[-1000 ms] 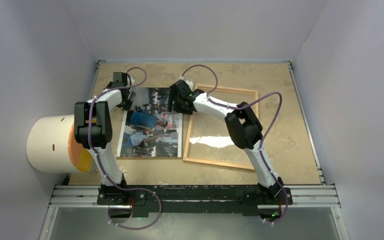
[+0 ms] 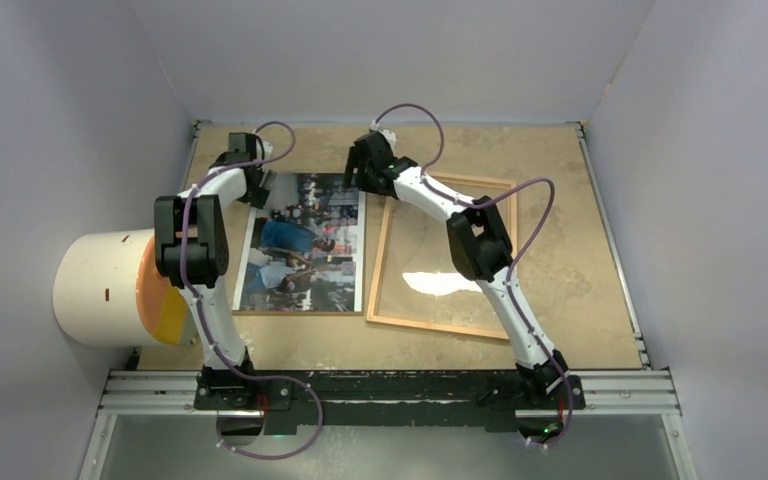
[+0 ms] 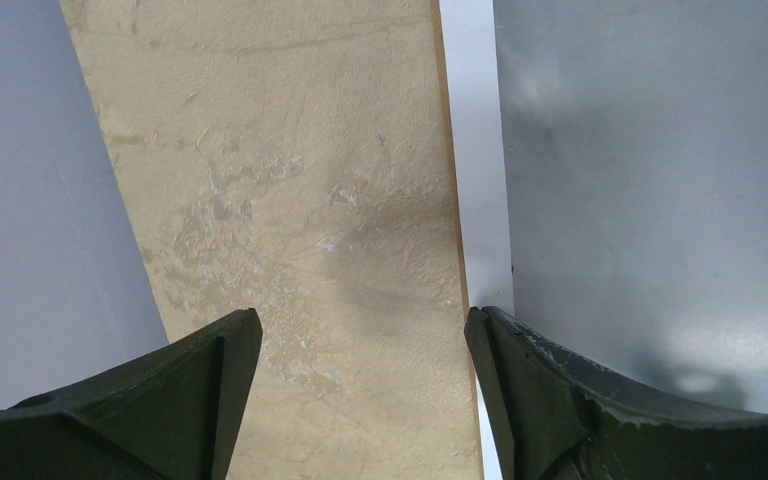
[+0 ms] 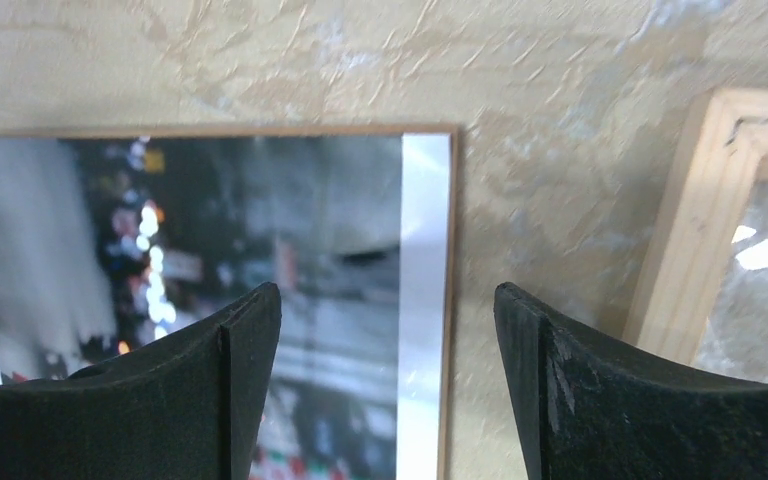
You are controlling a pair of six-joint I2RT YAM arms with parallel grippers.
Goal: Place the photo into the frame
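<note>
The photo (image 2: pixel 300 250), with white side borders, lies on a thin wooden board at the left of the table. The wooden frame (image 2: pixel 385 265) with a clear pane lies to its right. My left gripper (image 2: pixel 262 190) is at the photo's top-left corner; in the left wrist view its fingertips straddle bare board beside the white edge (image 3: pixel 475 150), with a visible gap between them. My right gripper (image 2: pixel 353 172) hovers at the top-right corner, part open, its fingers either side of that corner (image 4: pixel 425 230) in the right wrist view, nothing seen held.
A large white cylinder (image 2: pixel 100 290) lies at the left edge. Grey walls enclose the board. Free board (image 2: pixel 580 250) shows right of the frame and along the front.
Since a second ago both grippers have moved toward the back, the right one further, to the photo's top-right corner. The photo's near edge appears slightly further back.
</note>
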